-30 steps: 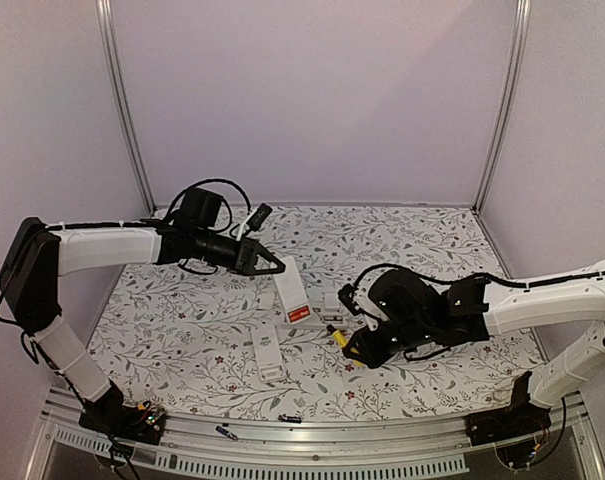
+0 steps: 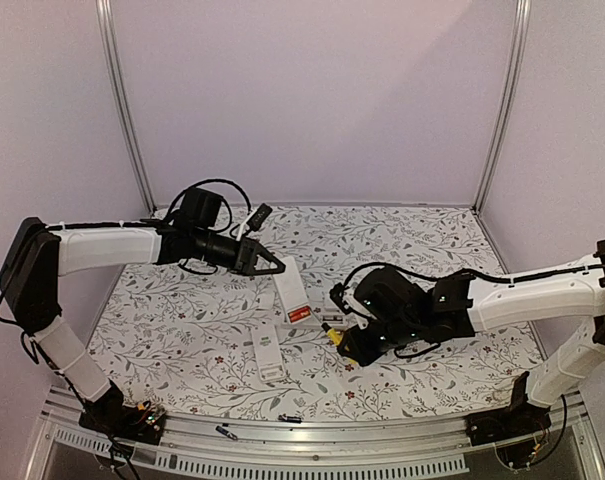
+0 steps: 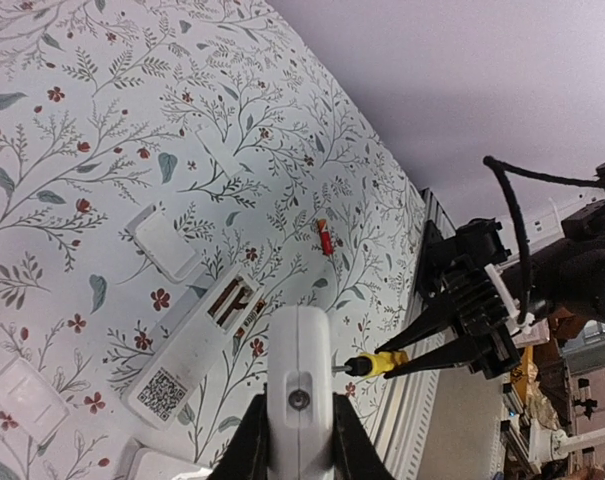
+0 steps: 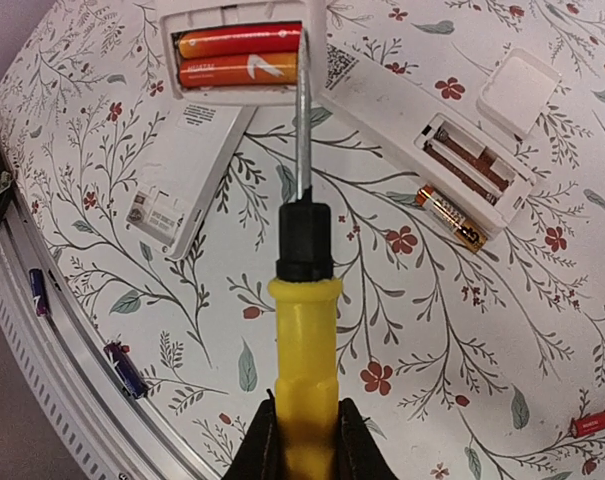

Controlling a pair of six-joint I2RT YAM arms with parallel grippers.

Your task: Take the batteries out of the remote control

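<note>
A white remote (image 2: pixel 292 285) hangs above the table, with my left gripper (image 2: pixel 274 268) shut on its far end. Its open battery bay faces my right arm and holds a red battery (image 4: pixel 240 39) and an orange battery (image 4: pixel 240 70), side by side. My right gripper is shut on the yellow handle of a screwdriver (image 4: pixel 305 330). In the right wrist view the metal shaft reaches up to the right end of the batteries; whether its tip touches them cannot be told. From the left wrist view, the held remote (image 3: pixel 299 370) shows edge-on, hiding its bay.
Below lie another white remote (image 4: pixel 402 130) with an empty bay, a loose battery (image 4: pixel 451 218) against it, and a third remote (image 4: pixel 189 178). A white cover (image 4: pixel 519 92) and a red battery (image 4: pixel 598 422) lie apart. Dark batteries (image 4: pixel 127 370) rest by the table's front edge.
My right gripper has moved a little to the left with the screwdriver, bringing its tip closer to the held remote. The left arm and the remote have stayed still.
</note>
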